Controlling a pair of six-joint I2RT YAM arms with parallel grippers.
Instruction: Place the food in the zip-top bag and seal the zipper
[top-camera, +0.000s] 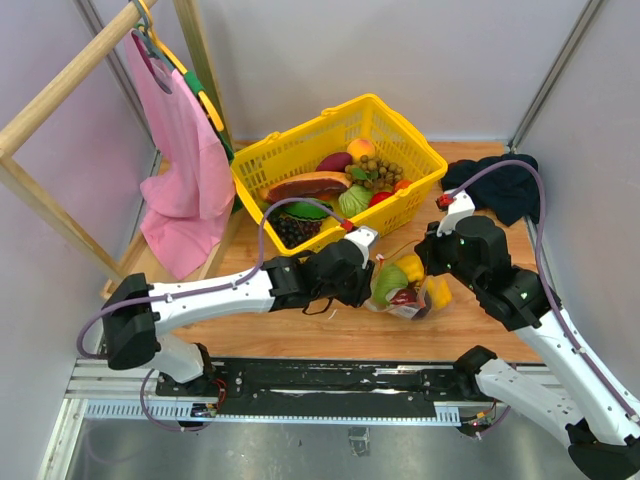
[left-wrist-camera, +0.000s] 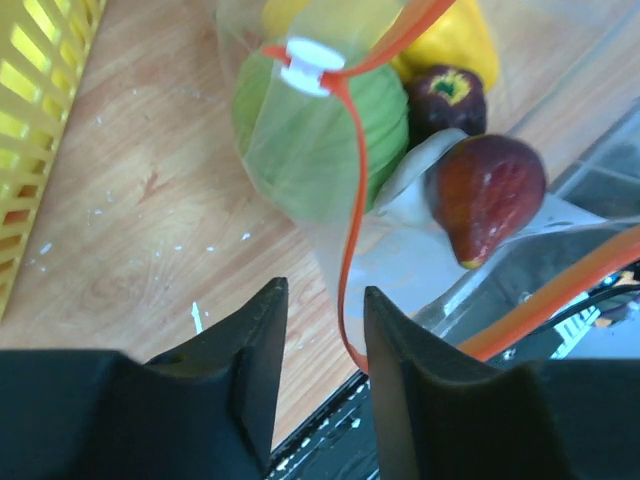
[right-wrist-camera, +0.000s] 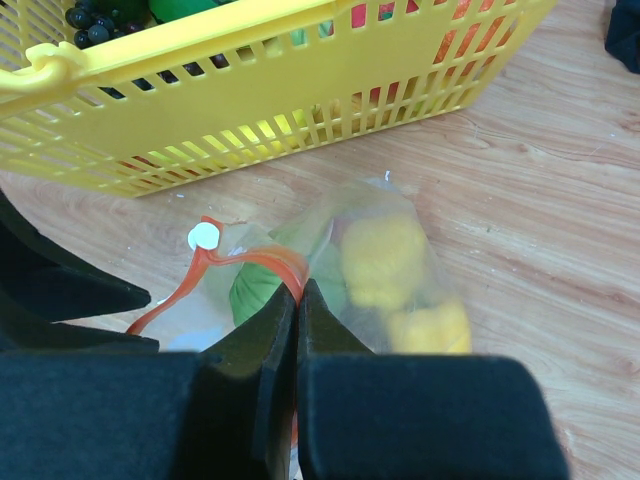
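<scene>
The clear bag (left-wrist-camera: 395, 265) lies on the table with food inside: a green cabbage (left-wrist-camera: 385, 125), a dark red fruit (left-wrist-camera: 487, 195), a small dark eggplant (left-wrist-camera: 445, 103) and yellow pieces (right-wrist-camera: 383, 262). Its mouth, edged with an orange zipper strip (left-wrist-camera: 355, 205), gapes toward the left arm; a white slider (right-wrist-camera: 203, 236) sits on the strip. My right gripper is shut on the strip beyond the slider. Part open, my left gripper is at the mouth's near end, the strip passing between or just above its fingers; contact is unclear.
Behind the bag stands a yellow basket (top-camera: 400, 210) full of play food. A dark cloth (top-camera: 505, 195) lies at the back right, and a pink garment (top-camera: 185, 170) hangs from a wooden rack on the left. Front-left table is clear.
</scene>
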